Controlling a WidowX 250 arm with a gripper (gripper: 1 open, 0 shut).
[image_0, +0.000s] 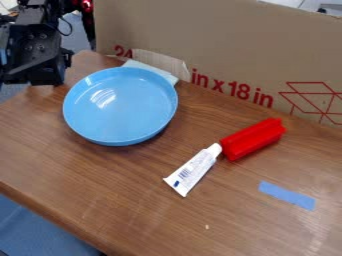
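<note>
The black robot arm with its gripper (32, 62) is at the top left, left of and above a light blue plate (120, 105); its fingers are dark and hard to make out. A white toothpaste tube (191, 173) lies diagonally right of the plate, its cap end beside a red cylindrical object (251, 139).
A large cardboard box (241, 45) stands along the back, with a white item (158, 70) behind the plate. A strip of blue tape (286, 196) is stuck on the wooden table (120, 195) at right. The front of the table is clear; its edge runs along the lower left.
</note>
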